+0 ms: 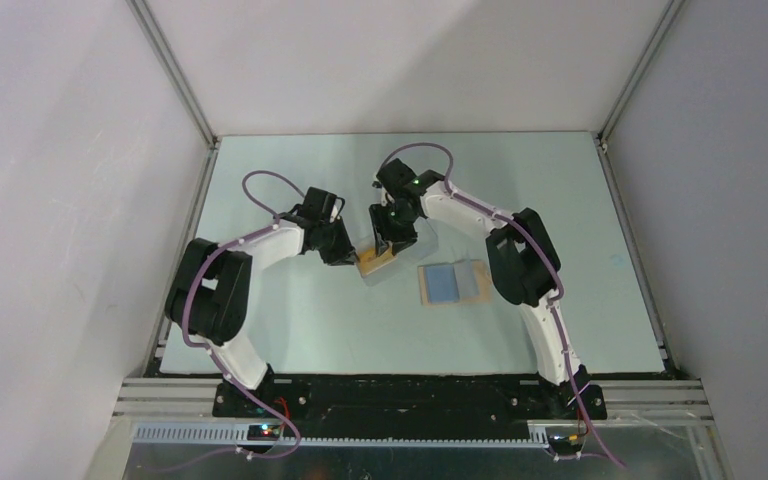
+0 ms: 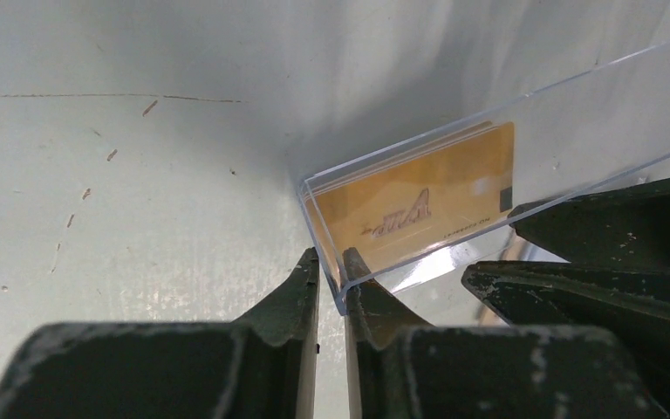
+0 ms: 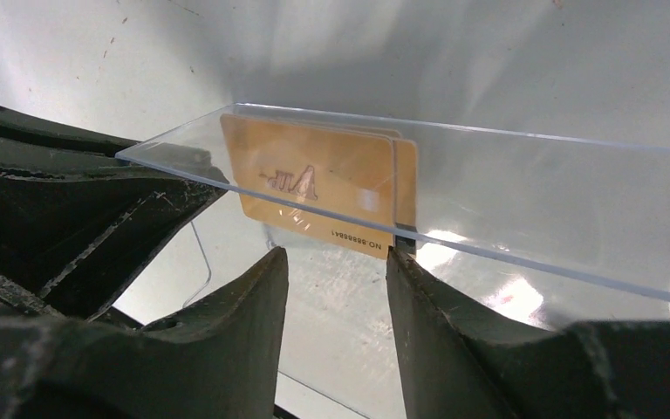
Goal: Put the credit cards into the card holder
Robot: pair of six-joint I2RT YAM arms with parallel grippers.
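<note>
A clear acrylic card holder lies at the table's middle with gold cards standing inside at its left end, in both wrist views. My left gripper has its fingertips at that end, straddling the holder's corner, only narrowly parted. My right gripper is part open over the holder, its fingertips just beside the gold cards' lower edge; I cannot tell that anything is held. In the top view, more cards, blue, grey and tan, lie below the holder to the right.
The pale table is otherwise clear. Walls bound it at the sides and back. The two arms meet closely at the middle, over the holder.
</note>
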